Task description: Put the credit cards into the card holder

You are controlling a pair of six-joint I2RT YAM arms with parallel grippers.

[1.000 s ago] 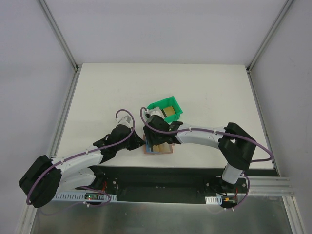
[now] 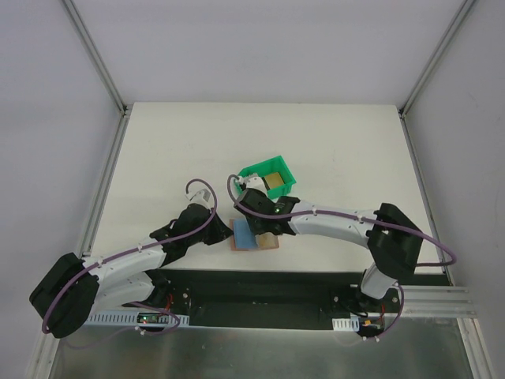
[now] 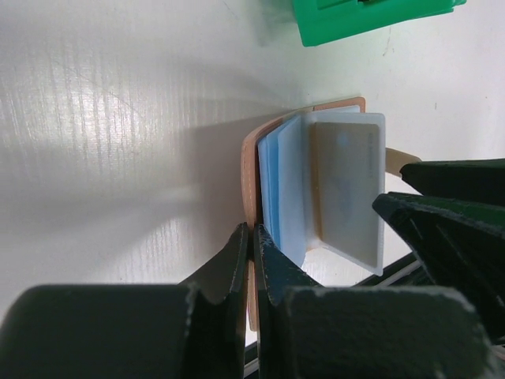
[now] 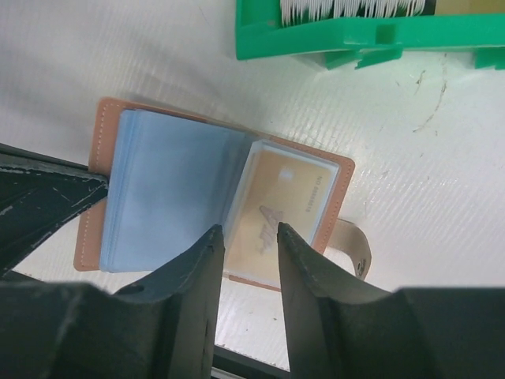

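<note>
The brown card holder point(image 4: 93, 225) lies open. Blue-tinted clear sleeves point(image 4: 172, 185) cover its left half, and a sleeve with a tan card point(image 4: 280, 201) is on the right. In the left wrist view one pale sleeve point(image 3: 347, 185) stands lifted from the cover. My left gripper is shut on the holder's left edge, a thin strip of cover at its fingertips. Above the holder, my right gripper stands part open, with a clear gap between its fingers; no card shows in its grasp.
Just behind the holder stands a green box point(image 2: 289, 181) with a row of upright white cards point(image 4: 355, 9) and a tan card point(image 2: 274, 180). A small brown strap point(image 4: 353, 246) sticks out at the holder's right. The table farther back point(image 2: 260, 126) is clear.
My right gripper has shifted a little to the right over the holder and its fingers are now apart. More of the blue sleeves shows. The left arm has barely moved.
</note>
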